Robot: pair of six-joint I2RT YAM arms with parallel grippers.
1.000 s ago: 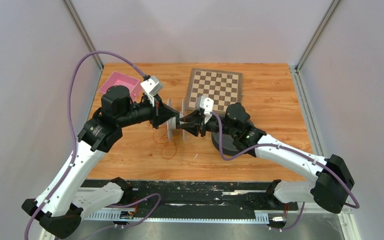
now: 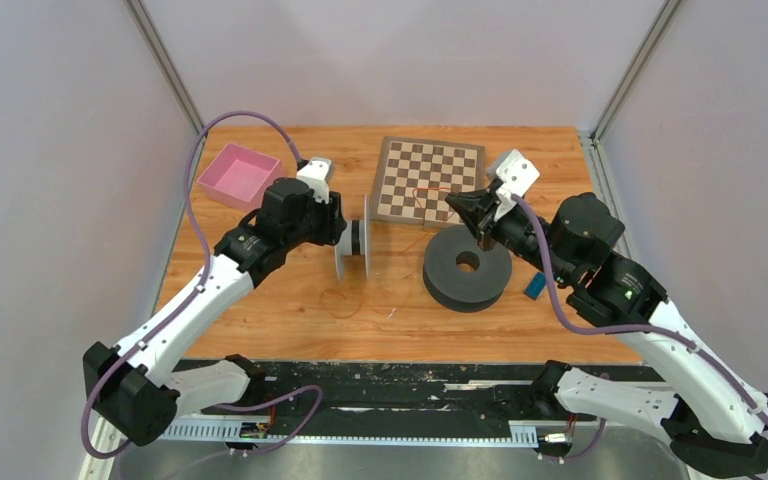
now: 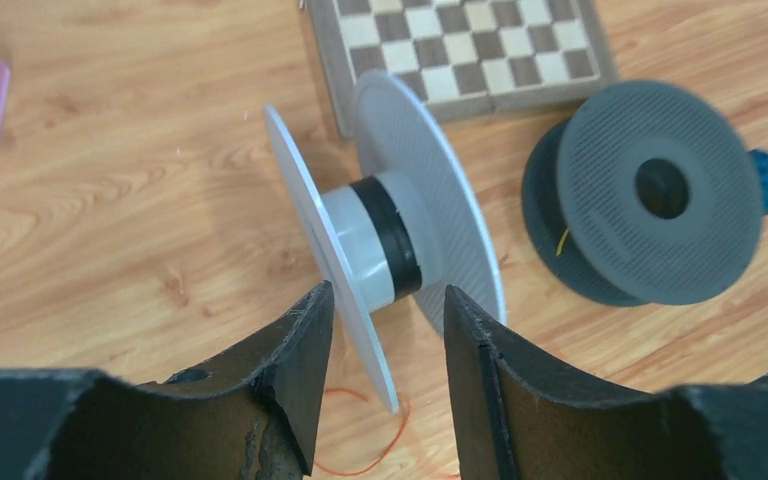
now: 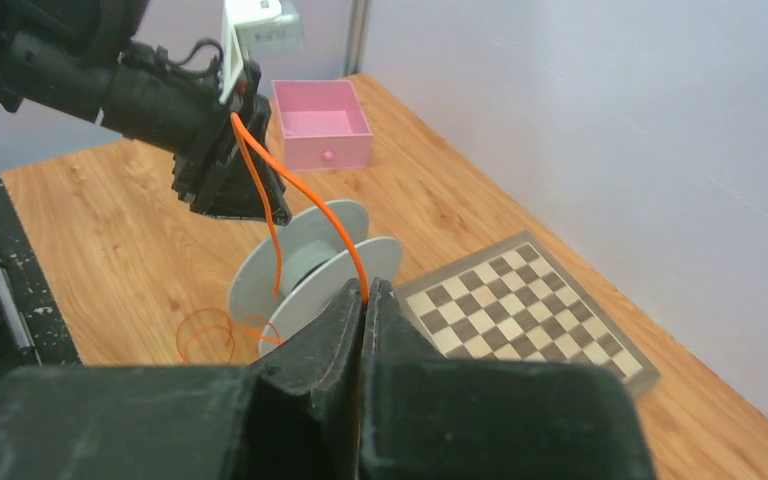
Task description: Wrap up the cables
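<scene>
A pale spool with two round flanges and a black band on its core lies on its side, core across, in the left wrist view. Part open over it is my left gripper, its fingers apart with no cable visible between them. My right gripper, raised near the chessboard's lower right corner, is shut on the thin orange cable. From those fingertips the cable arches up and drops to the spool in the right wrist view. More orange cable lies in loose loops on the table.
A dark grey spool stands flat to the right, with a small blue object beside it. Behind are the chessboard and a pink box. The front table area is mostly clear.
My right gripper has gone from the pale spool toward the back right, drawing the cable along. The left gripper has opened somewhat.
</scene>
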